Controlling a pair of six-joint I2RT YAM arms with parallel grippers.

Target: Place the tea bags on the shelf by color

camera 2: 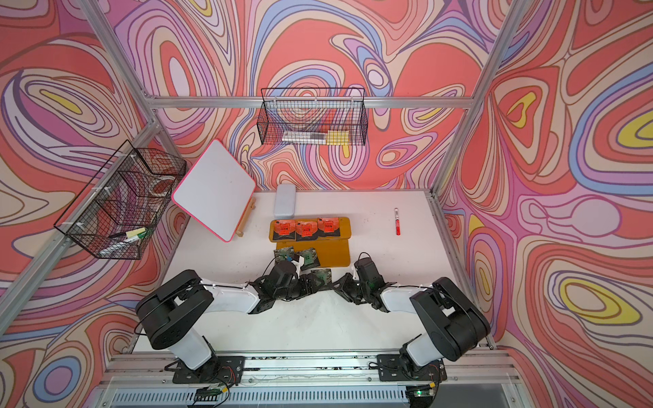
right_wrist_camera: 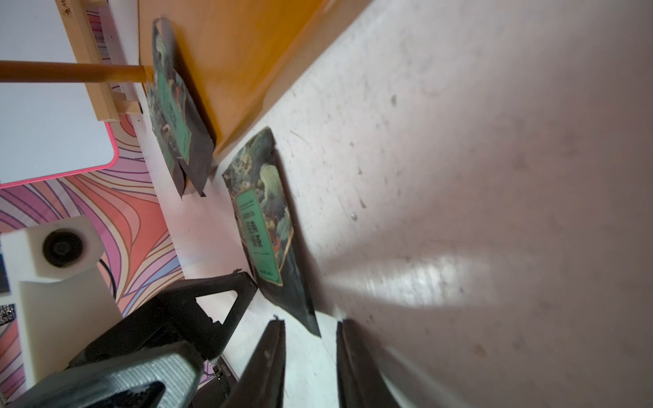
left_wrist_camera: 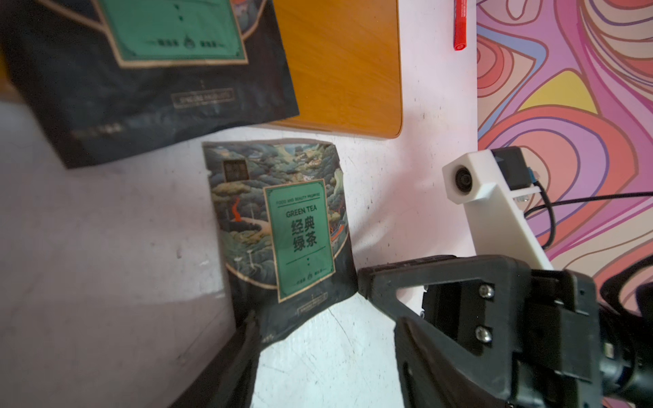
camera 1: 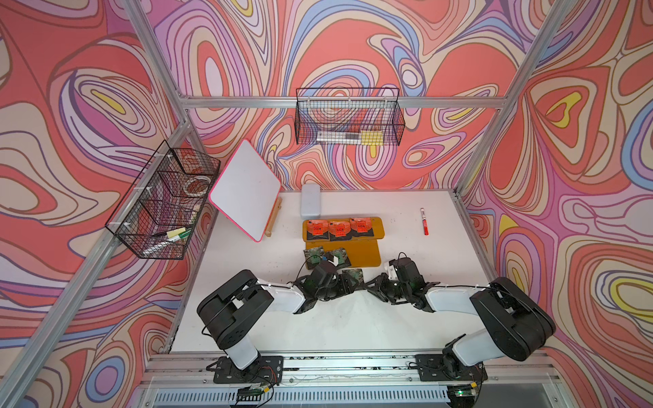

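A green tea bag (left_wrist_camera: 299,238) lies on the table in front of the wooden shelf (camera 1: 364,255). My left gripper (camera 1: 345,289) is at its near left corner; the left wrist view does not clearly show whether it grips that corner. My right gripper is low at the bag's other side, fingers apart, the bag's near right corner between their tips. Two more green bags (left_wrist_camera: 156,115) rest along the shelf's lower tier at the left. Three red-orange bags (camera 1: 340,231) stand in a row on its upper tier.
A whiteboard (camera 1: 245,190) stands at the left, a grey case (camera 1: 311,200) behind the shelf, and a red marker (camera 1: 424,221) at the right. Wire baskets hang on the frame. The front and right of the table have clear room.
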